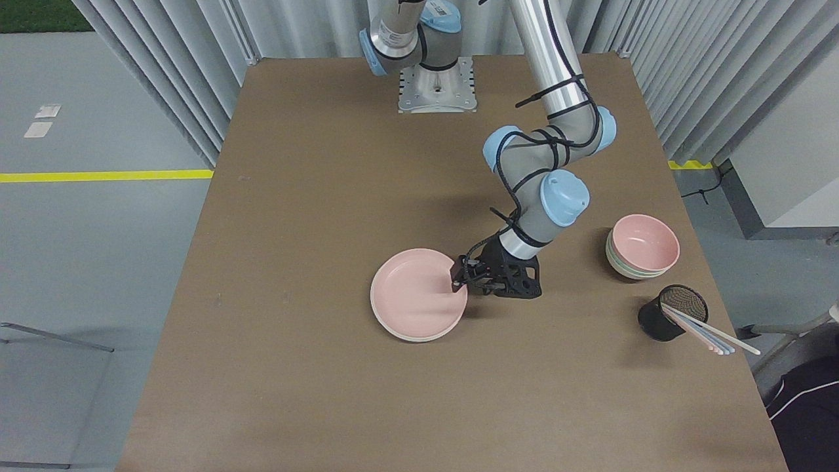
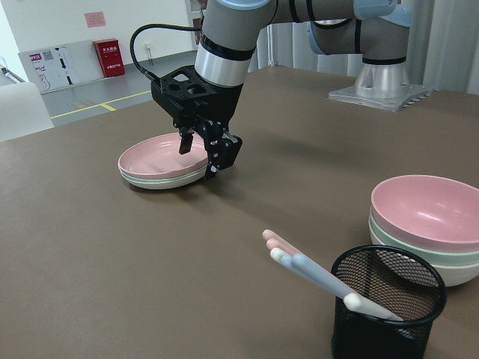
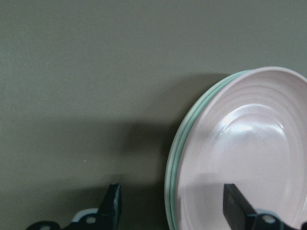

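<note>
A pink plate [image 1: 413, 295] tops a stack of plates, with pale green and white edges beneath it [image 3: 178, 153], seen also in the left view [image 2: 157, 161]. My gripper [image 1: 464, 279] is at the stack's right edge in the front view. In the wrist view the open fingers [image 3: 110, 206] straddle the stack's rim, one over bare table and one over the pink plate, nothing held between them.
Stacked bowls [image 1: 645, 240] sit at the right of the table, with a black mesh cup [image 1: 661, 321] holding chopsticks [image 1: 712, 334] in front of them. The left and near parts of the table [image 1: 275, 377] are clear.
</note>
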